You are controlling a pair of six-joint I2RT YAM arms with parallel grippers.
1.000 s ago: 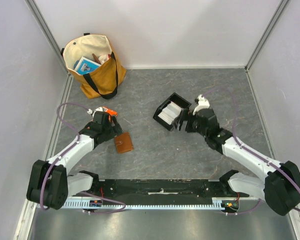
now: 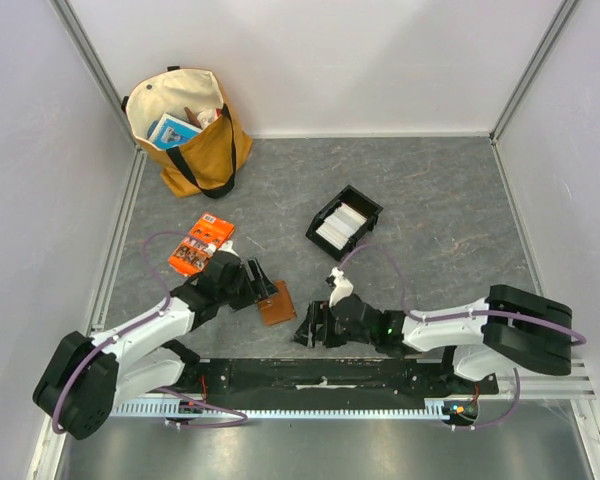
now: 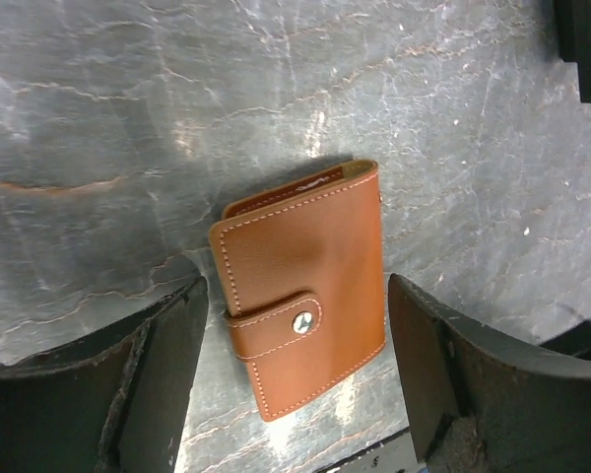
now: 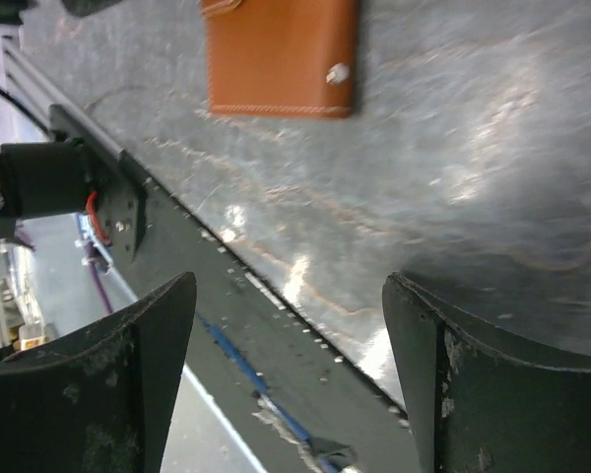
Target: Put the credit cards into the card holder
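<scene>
The brown leather card holder (image 2: 277,304) lies flat near the front of the table, its snap strap (image 3: 286,323) closed. My left gripper (image 2: 261,287) is open above it; in the left wrist view the holder shows between the parted fingertips, with a narrow gap on either side. Low to the holder's right stands my right gripper (image 2: 309,329), open and empty. Its own view shows the holder (image 4: 281,59) ahead of the fingers, only in part. A black tray (image 2: 369,204) carries a row of white card-like pieces (image 2: 341,226); their faces are too small to read.
An orange flat item (image 2: 202,242) lies behind the left arm. A yellow bag (image 2: 208,150) stands at the back left with things inside. The right half of the table is clear, and the front edge is close to both grippers.
The card holder has shifted right and towards the front edge, along with my left gripper. My right gripper has come away from the tray, forwards and left, to near the holder.
</scene>
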